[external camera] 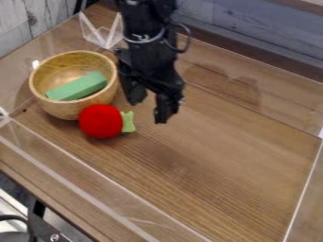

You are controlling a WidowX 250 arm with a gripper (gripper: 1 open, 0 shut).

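Observation:
A black robot arm reaches down from the top middle, its gripper [154,100] open above the bare wood table, right of a wooden bowl [51,63]. In the bowl lies a green block [78,85]. A red ball-like object [101,121] sits on the table just below the bowl, with a small light-green piece [127,122] at its right side. Whether anything small is between the fingers is hard to see, but nothing shows there.
The wooden table [228,180] is clear across the right and front. Its edges show at the right and upper left, and a dark cable-like shape lies at the bottom left corner.

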